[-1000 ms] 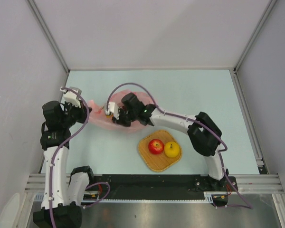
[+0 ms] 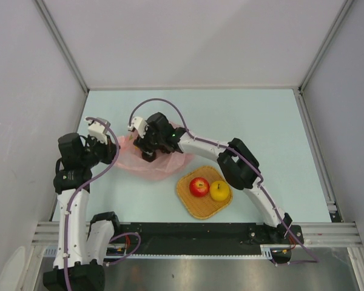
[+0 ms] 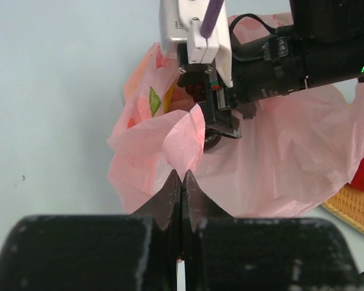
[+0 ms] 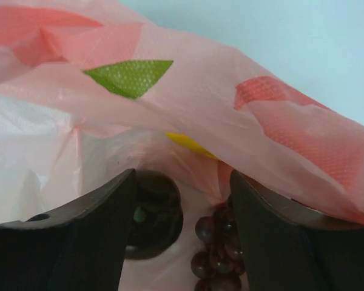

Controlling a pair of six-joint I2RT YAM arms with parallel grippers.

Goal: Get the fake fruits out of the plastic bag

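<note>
The pink plastic bag [image 2: 151, 167] lies with its mouth spread open. In the left wrist view a fold of that bag [image 3: 185, 140] is pinched at the tips of my left gripper, which is shut. My right gripper is inside the bag, its fingers parted. A dark round fruit [image 4: 159, 209] sits between them, close to the left finger. A bunch of dark grapes [image 4: 221, 242] lies beside the right finger. Something yellow [image 4: 191, 144] is partly covered by the bag's edge. On the wooden basket tray [image 2: 197, 209] rest a red apple [image 2: 199, 187] and a yellow apple [image 2: 219, 190].
The right forearm [image 2: 201, 144] crosses over the bag from the right. Bare pale blue table [image 2: 267, 133] stretches to the right and behind the bag. A black strip [image 2: 194, 236] runs along the front edge.
My right gripper has moved left and deeper into the bag. The left arm shifted slightly right. The bag's near side has come forward; both apples stayed put.
</note>
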